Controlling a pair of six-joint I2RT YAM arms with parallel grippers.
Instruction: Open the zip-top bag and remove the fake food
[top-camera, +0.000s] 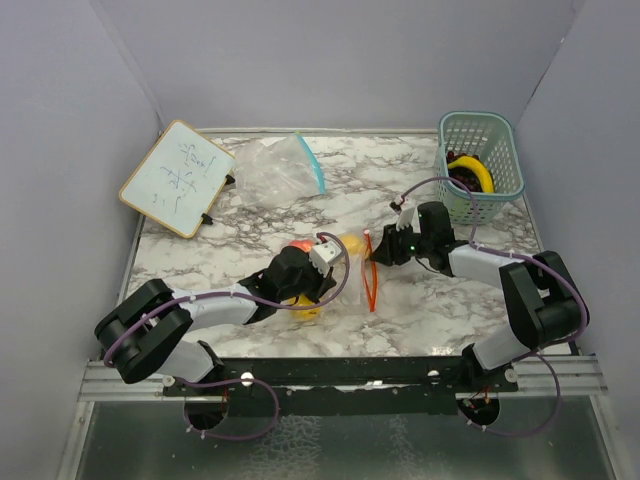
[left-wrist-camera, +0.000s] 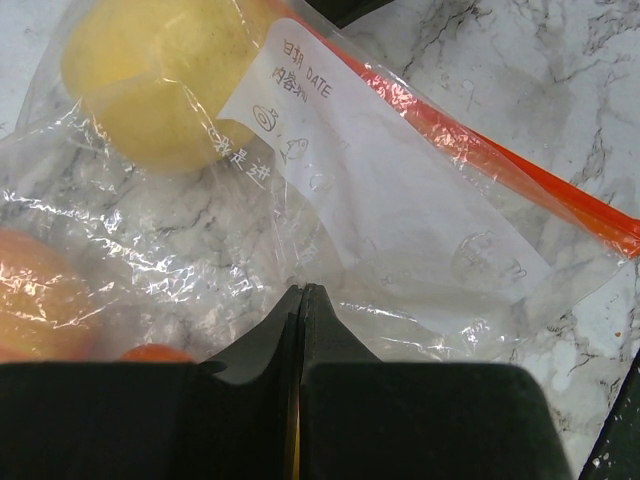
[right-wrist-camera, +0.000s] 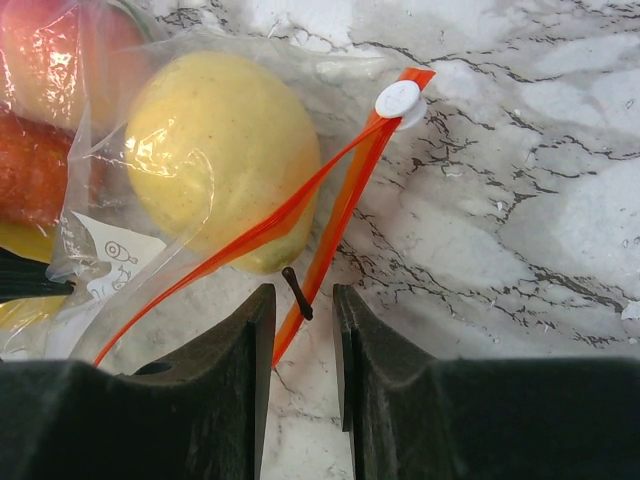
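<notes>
A clear zip bag (left-wrist-camera: 150, 230) with an orange zip (right-wrist-camera: 350, 190) and white slider (right-wrist-camera: 398, 98) lies on the marble table, holding a pale yellow fruit (right-wrist-camera: 215, 150), a pinkish fruit (right-wrist-camera: 55, 55) and other orange and yellow items. My left gripper is shut over the bag's middle; whether plastic is between its tips I cannot tell. My right gripper stands part open at the zip's lower part, with a small dark strip at the orange track between its fingertips.
A green basket (top-camera: 480, 130) with a banana stands at the back right. An empty bag (top-camera: 275, 170) and a whiteboard (top-camera: 175, 180) lie at the back left. The table is clear right of the zip.
</notes>
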